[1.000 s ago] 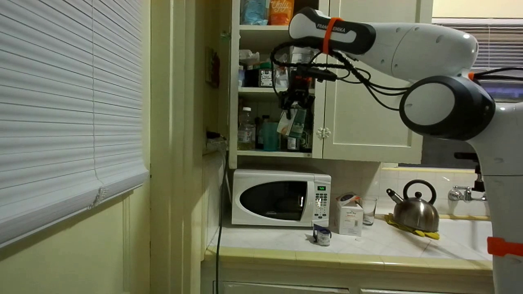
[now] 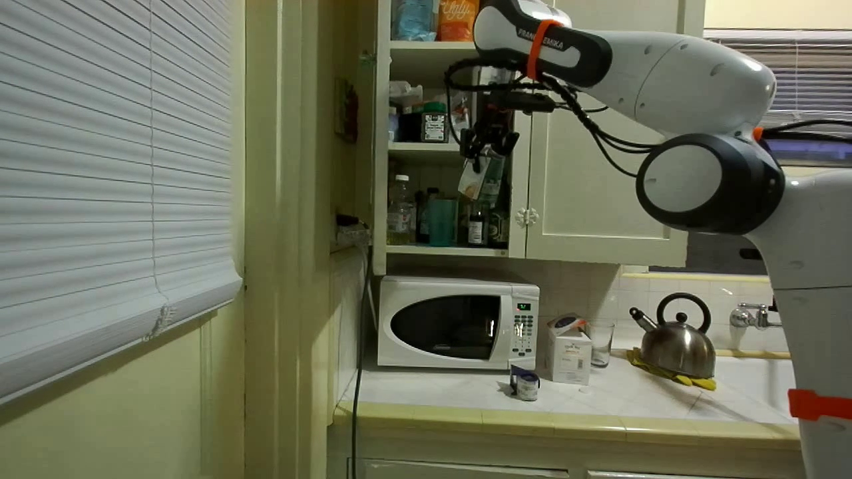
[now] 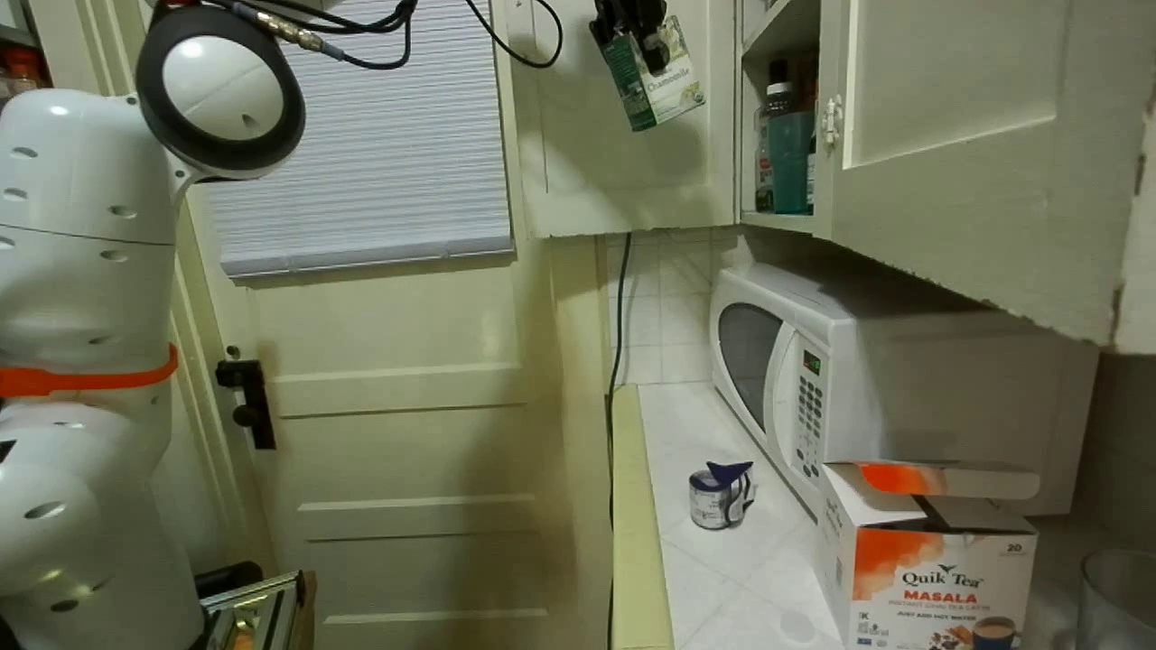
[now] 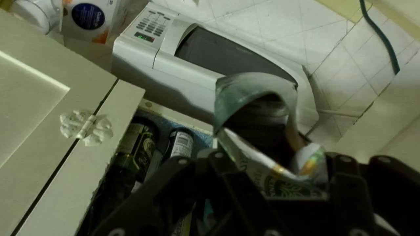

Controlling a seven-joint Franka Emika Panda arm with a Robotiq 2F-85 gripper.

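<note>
My gripper (image 2: pixel 488 152) is up in front of the open cupboard, shut on a green and white tea box marked Chamomile (image 3: pixel 674 81). The box hangs tilted below the fingers, clear of the shelf as far as I can tell. From the wrist, the tea box (image 4: pixel 256 84) shows its torn, open end with a curled flap and a dark inside. The dark fingers (image 4: pixel 240 185) cover its lower part in that view.
Bottles and a teal cup (image 2: pixel 442 222) stand on the lower cupboard shelf. Below are a white microwave (image 2: pixel 447 323), a small tin (image 3: pixel 715 498), a Quik Tea box (image 3: pixel 943 585), a glass (image 2: pixel 599 343) and a kettle (image 2: pixel 677 343). The counter's front left part is clear.
My gripper has risen with the tea box still in it. The box now hangs higher before the cupboard, and the arm's elbow has shifted slightly left and down.
</note>
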